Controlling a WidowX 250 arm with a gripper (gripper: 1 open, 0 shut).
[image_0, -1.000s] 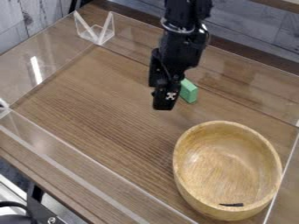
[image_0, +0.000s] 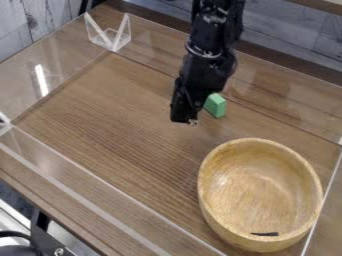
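Note:
The black robot arm reaches down from the top of the view to the middle of the wooden table. Its gripper (image_0: 185, 110) hangs just left of a small green block (image_0: 215, 105), apart from it as far as the view shows. The fingertips are small and dark, with nothing visible between them; the gripper looks shut.
A large tan bowl (image_0: 259, 166) fills the lower right, with a small dark item inside. A clear plastic V-shaped piece (image_0: 110, 30) stands at the top left. The left and lower middle of the table (image_0: 107, 140) are clear.
The gripper has shifted slightly left and appears narrower and more upright, with the arm drawn back a little from the green block, which stays in place.

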